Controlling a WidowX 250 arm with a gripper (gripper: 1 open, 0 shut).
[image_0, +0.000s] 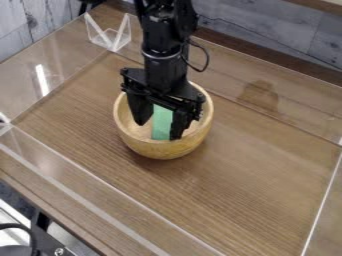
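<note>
A black gripper (160, 110) reaches down from the top centre into a round tan bowl (164, 147), its two fingers spread open over the bowl's left and right parts. Between them a green object (160, 122) lies in the bowl, partly hidden by the gripper. I cannot tell whether the fingers touch it.
The wooden table (241, 200) is clear on both sides and in front of the bowl. A white object (107, 30) stands at the back left. A black cable (14, 240) lies at the lower left corner.
</note>
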